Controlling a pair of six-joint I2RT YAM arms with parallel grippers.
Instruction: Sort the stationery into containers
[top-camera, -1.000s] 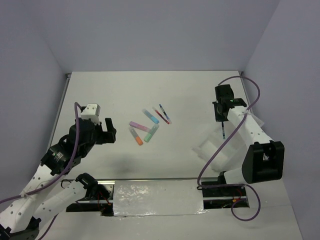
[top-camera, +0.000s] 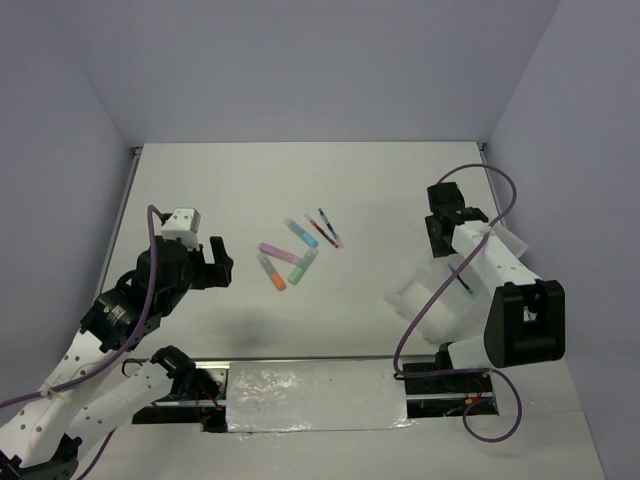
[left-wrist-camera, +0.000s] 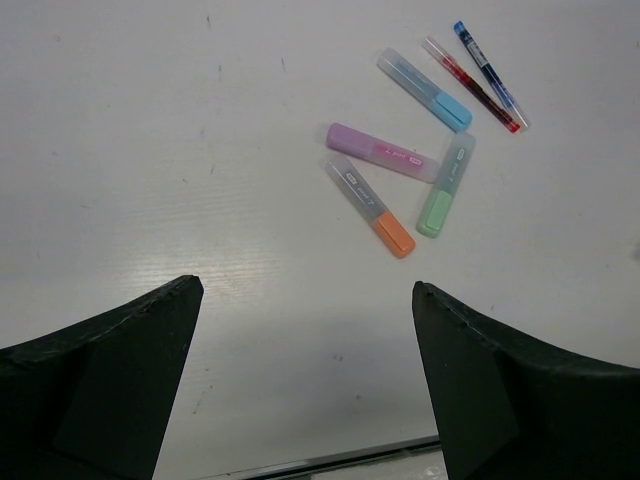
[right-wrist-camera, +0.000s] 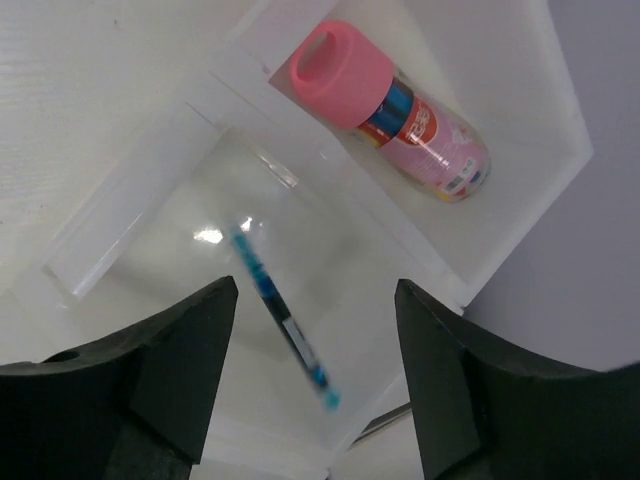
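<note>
Over the tray at the right, my right gripper stands open with nothing between its fingers. Below it a blurred teal pen (right-wrist-camera: 284, 320) shows within the outline of the clear tray (right-wrist-camera: 85, 240); whether it touches the bottom I cannot tell. My left gripper is open and empty, left of the loose stationery. On the table lie a blue highlighter (left-wrist-camera: 425, 90), a purple one (left-wrist-camera: 382, 152), a green one (left-wrist-camera: 446, 186), an orange one (left-wrist-camera: 370, 207), a red pen (left-wrist-camera: 471, 85) and a blue pen (left-wrist-camera: 492, 74).
Beside the clear tray, a white container (right-wrist-camera: 560, 130) holds a pink-capped bottle (right-wrist-camera: 405, 110). A wall (top-camera: 570, 180) rises close to the right. The back and left of the table (top-camera: 215, 180) are bare.
The teal pen hung from the right gripper earlier; now it is apart from the fingers, over the tray. The left arm is unchanged.
</note>
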